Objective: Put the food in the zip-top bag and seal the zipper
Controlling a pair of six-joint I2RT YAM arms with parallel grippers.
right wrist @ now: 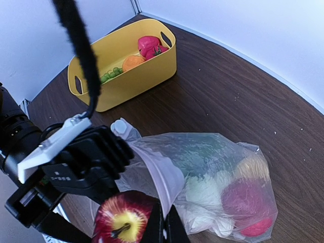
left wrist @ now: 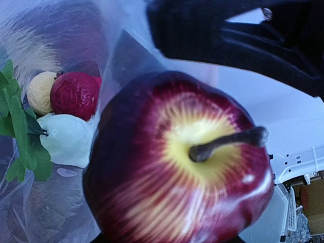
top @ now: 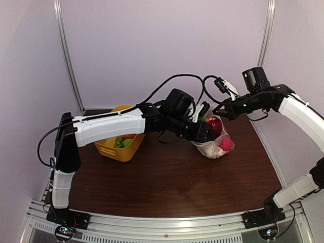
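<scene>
My left gripper (top: 209, 132) is shut on a dark red apple (left wrist: 177, 162) with a brown stem. The apple is at the mouth of the clear zip top bag (right wrist: 202, 147); how far it reaches inside, I cannot tell. My right gripper is shut with the thin bag edge pinched between its fingertips. Through the film show a white item (left wrist: 68, 139), a crimson one (left wrist: 76, 95), a cream one (left wrist: 41, 92) and green leaves (left wrist: 28, 131). The left fingers are almost wholly hidden behind the apple in the left wrist view.
A yellow basket (right wrist: 136, 83) stands at the left, holding an orange item (right wrist: 132, 62), green pieces (right wrist: 111, 74) and a red one (right wrist: 149, 43). Bare table (top: 167, 187) lies in front of the bag. Both arms are close together over it.
</scene>
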